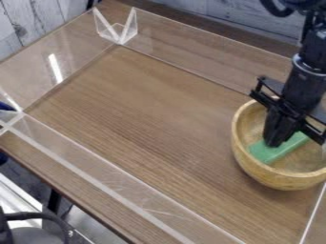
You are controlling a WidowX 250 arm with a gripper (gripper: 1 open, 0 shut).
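Observation:
A wooden bowl [287, 176] sits at the right of the table, with a green block [274, 150] inside it. My black gripper [274, 133] reaches down from the upper right into the bowl, its tip over the block and hiding part of it. Whether anything is between the fingers is too small to tell.
The wooden table [140, 114] is clear in the middle and left. Clear plastic strips run along its edges. A clear, V-shaped plastic piece [117, 31] stands at the back left. Black hardware [32, 229] is at the lower left, off the table.

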